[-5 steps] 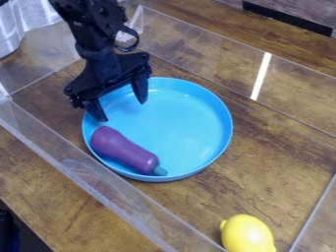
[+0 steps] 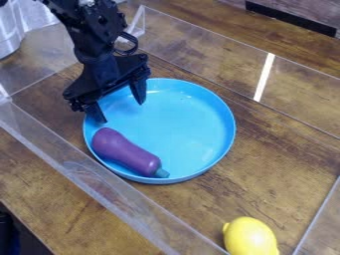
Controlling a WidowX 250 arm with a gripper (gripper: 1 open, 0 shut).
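My black gripper (image 2: 111, 92) hangs over the upper left of a blue round plate (image 2: 194, 133), its fingers spread apart and open, with nothing visible between them. A purple eggplant (image 2: 125, 151) lies on the lower left part of the plate, below the gripper, its green stem end toward the lower right.
A yellow lemon (image 2: 250, 237) rests on the wooden table (image 2: 272, 139) at the lower right. A clear plastic strip runs diagonally across the lower left. A white object (image 2: 8, 25) stands at the top left. The table right of the plate is clear.
The gripper has shifted very slightly left over the plate. The plate, eggplant and lemon look unchanged.
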